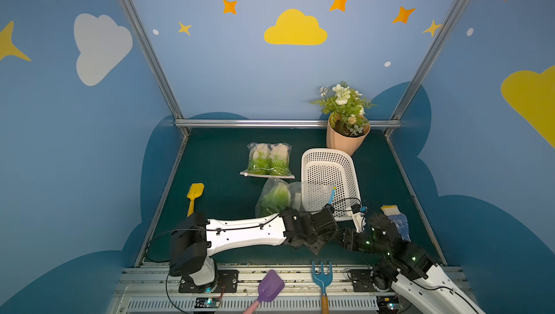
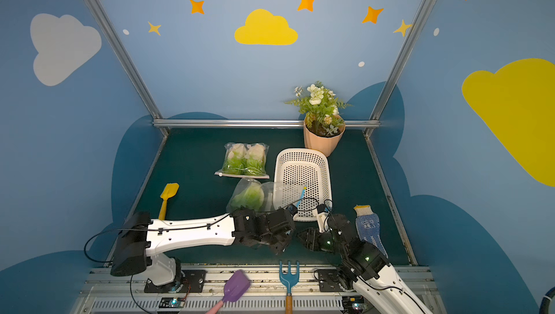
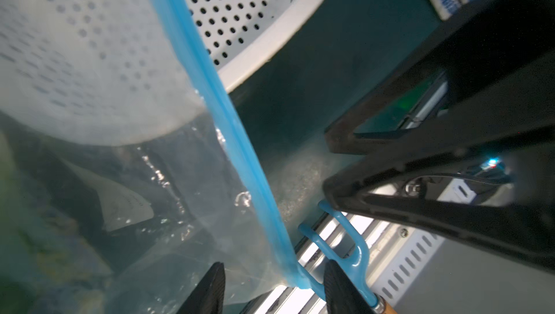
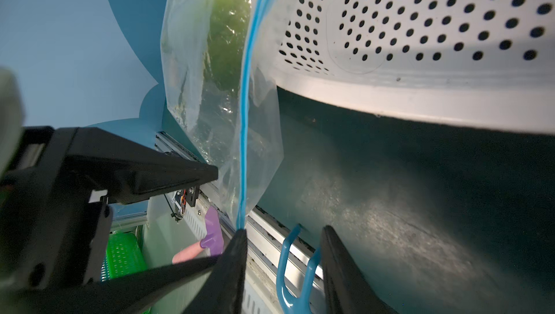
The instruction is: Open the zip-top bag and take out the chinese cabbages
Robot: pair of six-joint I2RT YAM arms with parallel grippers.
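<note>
A clear zip bag with a blue zipper strip (image 3: pixel 242 175) holds green cabbage (image 1: pixel 276 197) and lies partly over the white basket's left side. Two more cabbages (image 1: pixel 269 159) sit in a sealed bag behind it. My left gripper hangs over the lower end of the blue strip, fingers apart. My right gripper faces that same end from the right, fingers apart, with the strip just beyond them. Whether either touches the plastic is unclear.
The white perforated basket (image 1: pixel 329 159) stands right of the bags, a potted plant (image 1: pixel 348 140) behind it. A yellow spatula (image 1: pixel 194 189) lies left, a glove (image 2: pixel 370 227) right. A blue fork (image 1: pixel 322 276) and purple spatula (image 1: pixel 270 285) lie on the front rail.
</note>
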